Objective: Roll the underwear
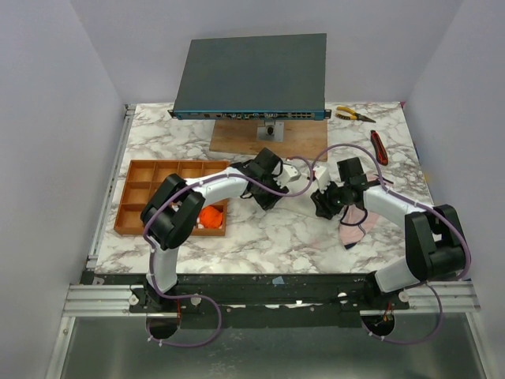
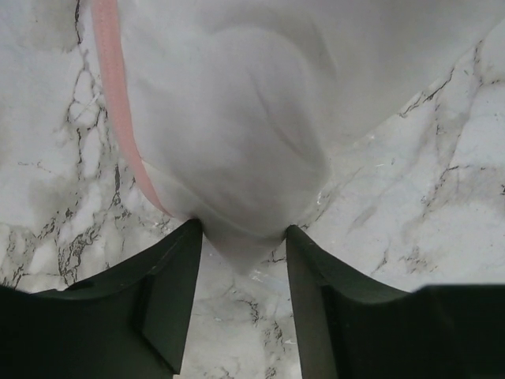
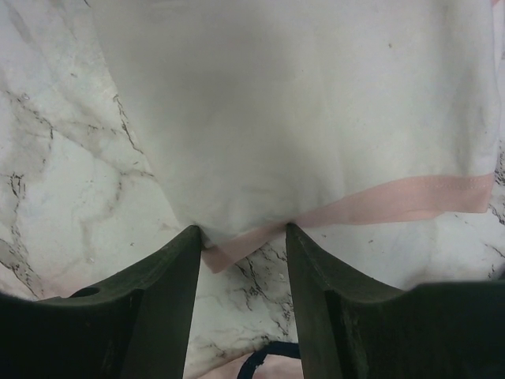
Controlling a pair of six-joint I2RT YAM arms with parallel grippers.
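The white underwear [image 1: 302, 205] with pink trim lies on the marble table, between my two grippers. In the left wrist view my left gripper stands part open, with a pointed end of the white cloth [image 2: 237, 158] between its fingertips. My right gripper is also part open; a pink-edged corner of the underwear [image 3: 308, 118] passes between its fingers. The cloth looks spread rather than pinched in both wrist views. From above, the arms hide parts of it.
A pink cloth with dark trim [image 1: 359, 230] lies beside the right gripper. At left stands a brown compartment box [image 1: 136, 195] holding an orange item [image 1: 211, 217]. Pliers [image 1: 354, 114] and a red tool [image 1: 379, 148] rest at the back right. The front of the table is clear.
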